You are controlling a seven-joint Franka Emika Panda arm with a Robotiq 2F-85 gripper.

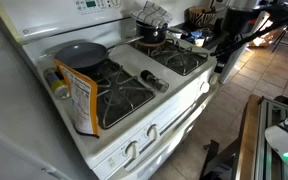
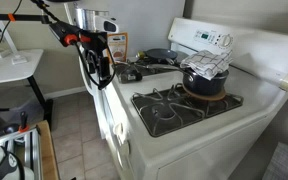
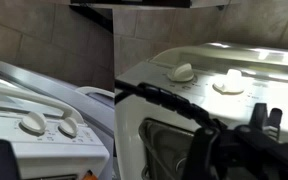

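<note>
My gripper (image 2: 102, 76) hangs open in the air beside the front of the white stove (image 2: 199, 130), with nothing seen between its fingers. In exterior view 1 the gripper (image 1: 220, 62) is at the stove's right front, apart from the cooktop. A dark pot (image 1: 150, 33) with a checked cloth (image 2: 208, 62) over it rests on a back burner. Farther along the top lie a black frying pan (image 1: 81, 54) and a dark cylindrical object (image 1: 154, 81). The wrist view looks down at stove knobs (image 3: 227, 82); dark gripper parts cover its lower edge.
An orange-and-white packet (image 1: 81, 100) stands at the stove's left front corner. Burner grates (image 1: 122, 92) fill much of the top. Open tiled floor (image 1: 189, 150) lies before the stove, with a wooden table edge (image 1: 248, 140) near the robot's base.
</note>
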